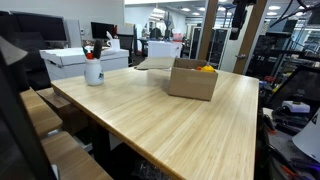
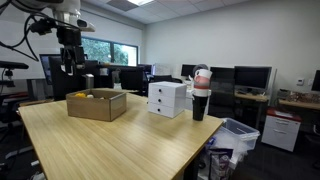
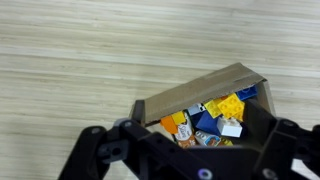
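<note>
My gripper is open, its two fingers spread wide with nothing held between them. In the second exterior view the gripper point(image 2: 73, 66) hangs above the table, over or close to the open cardboard box point(image 2: 98, 107). Looking down in the wrist view, the box point(image 3: 203, 92) lies ahead of and below the fingers, partly covered by the gripper's body. Inside are several colourful blocks: a yellow one point(image 3: 231, 107), a white one point(image 3: 229, 127), plus blue and orange pieces. From the first exterior view, a yellow item shows over the rim of the box point(image 1: 190, 84).
A white cup with dark items point(image 1: 94, 71) stands on the wooden table point(image 1: 150, 118), near a white drawer unit point(image 2: 166, 98). A flat tan piece point(image 1: 158, 62) lies behind the box. Much of the tabletop is bare.
</note>
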